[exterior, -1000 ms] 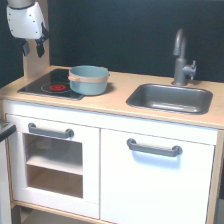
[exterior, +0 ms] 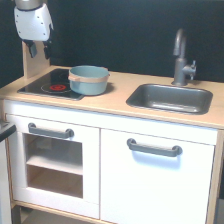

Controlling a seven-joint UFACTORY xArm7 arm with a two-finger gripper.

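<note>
My white gripper (exterior: 40, 48) hangs at the upper left, above the back left corner of the counter and clear of everything below it. Its two dark fingers look apart, with nothing seen between them, though they are small here. A blue-grey pot (exterior: 89, 83) with brownish handles stands upright at the right side of the black stove top (exterior: 52, 84), to the right of my gripper and lower. Red marks show on the hob beside it.
A steel sink (exterior: 170, 97) and a grey tap (exterior: 181, 60) are on the right. Below, an oven compartment (exterior: 55, 165) with a dark handle is on the left, and a white cabinet door (exterior: 150, 180) on the right. Bare wooden counter (exterior: 118, 88) lies between pot and sink.
My gripper has shifted slightly to the right and turned a little. The pot, sink and cabinet doors have not visibly moved.
</note>
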